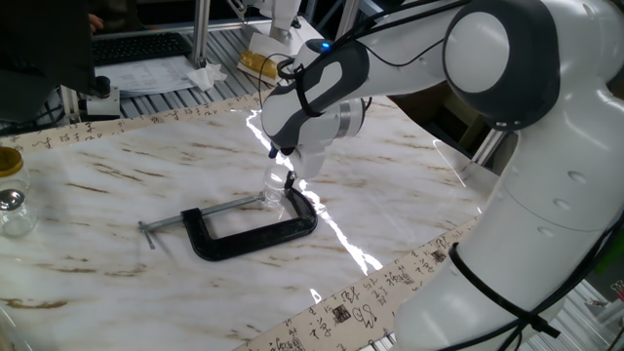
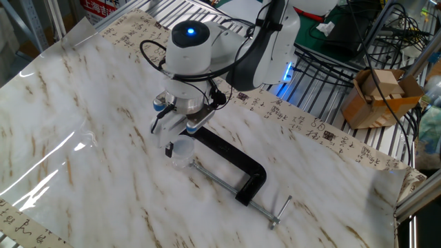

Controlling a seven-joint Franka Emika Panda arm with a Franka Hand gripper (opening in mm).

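A large black C-clamp (image 1: 255, 238) with a steel screw lies on the marble-patterned sheet. Between its screw end and its fixed end is a small clear plastic cup (image 2: 183, 152), apparently upright. My gripper (image 1: 282, 167) comes down over the cup, its dark fingertips spread apart. In exterior view 2, one fingertip (image 2: 169, 149) shows just left of the cup, while the other is hard to make out behind it. The gripper looks open; whether a finger touches the cup cannot be told.
At the left edge in exterior view 1 stand clear jars, one with a yellow lid (image 1: 10, 161). Behind the table lie papers (image 1: 146, 76) and a keyboard (image 1: 139, 49). A cardboard box (image 2: 383, 96) is off the table. Much of the sheet is bare.
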